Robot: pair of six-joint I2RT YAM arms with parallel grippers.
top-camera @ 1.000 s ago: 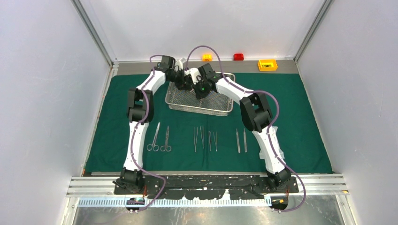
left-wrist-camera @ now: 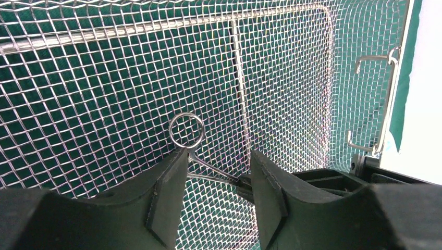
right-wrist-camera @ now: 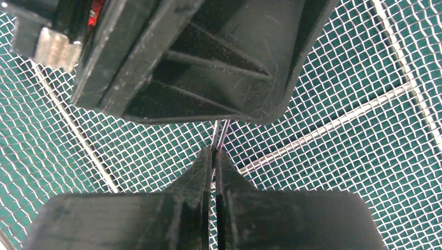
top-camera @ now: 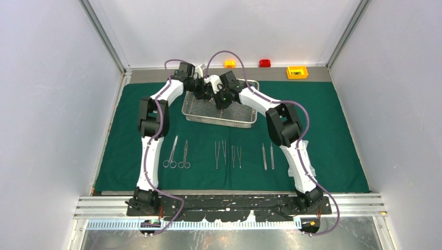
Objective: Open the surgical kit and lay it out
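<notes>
In the left wrist view, a steel instrument with a ring handle (left-wrist-camera: 202,130) and two thin shanks (left-wrist-camera: 215,168) is over the mesh tray (top-camera: 219,122). My left gripper is open above it, its fingers on either side of the ring end, gripping nothing. My right gripper is shut on the instrument's thin shanks (right-wrist-camera: 221,134), seen in the right wrist view. The instrument's far end is hidden. On the green cloth lie scissors (top-camera: 172,152), a second ring-handled tool (top-camera: 184,154), several tweezers (top-camera: 217,155) and two slim handles (top-camera: 264,156).
Both grippers are close together inside the tray, which has upright mesh walls and a wire handle (left-wrist-camera: 391,83). Yellow (top-camera: 297,72) and red (top-camera: 265,63) bins stand along the back. A clear packet (top-camera: 308,159) lies partly under the right arm. The cloth's left and right sides are largely bare.
The tray has shifted slightly to the left, and the left arm has moved a little left too. The right arm is nearly still. The laid-out instruments have not moved.
</notes>
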